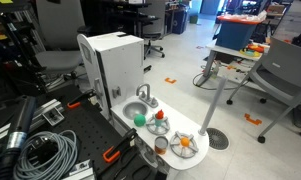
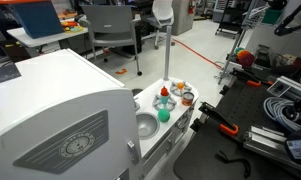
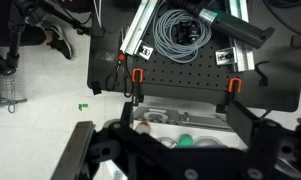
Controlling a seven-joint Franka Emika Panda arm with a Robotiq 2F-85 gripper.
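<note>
My gripper is open in the wrist view, its black fingers (image 3: 112,143) wide apart with nothing held. It looks down from above on the front edge of a white toy kitchen counter (image 1: 195,165). On that counter are a green round item (image 1: 139,120), a red item (image 1: 159,115), an orange item (image 1: 185,141) and a small can (image 1: 161,146). The red and orange items sit over the burners. The green item (image 2: 164,115) is beside the sink (image 2: 147,125). In the wrist view, the green item (image 3: 185,141) shows between the fingers, far below.
A white cabinet (image 1: 116,62) stands at the counter's far end. Alongside the counter runs a black perforated base (image 3: 180,72) with orange clamps (image 3: 234,86) and a coiled cable (image 3: 180,38). Open floor (image 1: 180,95) lies on the other side.
</note>
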